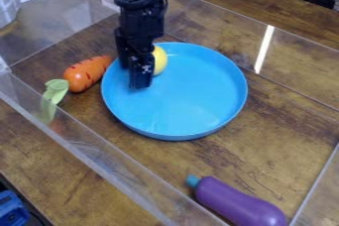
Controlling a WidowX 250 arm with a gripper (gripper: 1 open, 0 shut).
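My gripper (141,67) reaches down from the top over the upper left of a round blue plate (185,106). A yellow object (159,59) sits on the plate just right of the fingers, partly hidden behind them. The dark fingers are hard to make out against each other. An orange carrot (86,73) with pale green leaves (54,98) lies on the wood left of the plate, near the gripper.
A purple eggplant (239,205) lies at the lower right. Clear plastic walls run along the left, lower left and right. Bare wooden floor (279,121) is free right of the plate. A small blue object is at the lower left corner.
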